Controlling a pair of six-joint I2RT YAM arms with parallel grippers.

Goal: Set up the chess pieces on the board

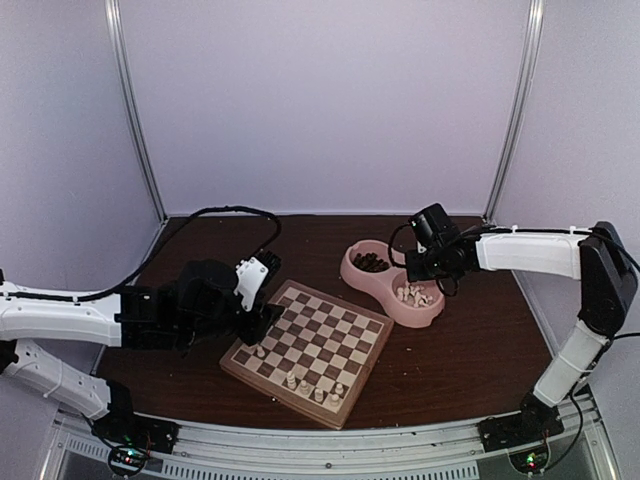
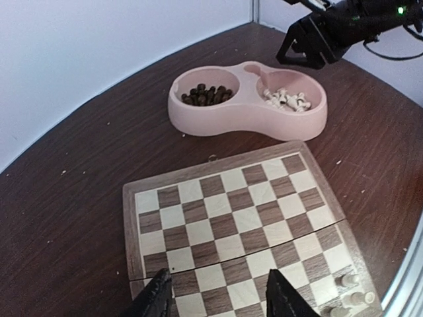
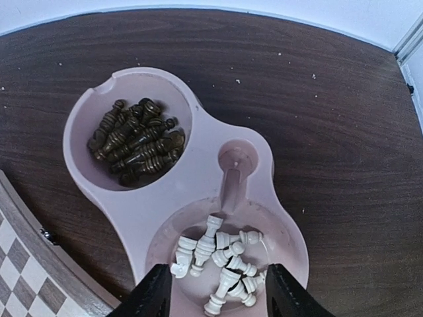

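Observation:
The chessboard (image 1: 325, 345) lies on the table with several white pieces along its near edge, among them a white piece (image 1: 261, 351) at the left and a taller white piece (image 1: 291, 380). Above the board's left side, my left gripper is open; only bare squares show between its fingers. My right gripper hangs over the bowl of white pieces, open, its fingers apart and gripping nothing. Loose white pieces (image 3: 225, 257) lie heaped in that bowl. Dark pieces (image 3: 142, 142) fill the other bowl.
The pink double bowl (image 1: 375, 285) stands just beyond the board's far right edge. Bare dark table (image 1: 470, 350) stretches to the right of the board. The standing white pieces are spread out along the board's near edge.

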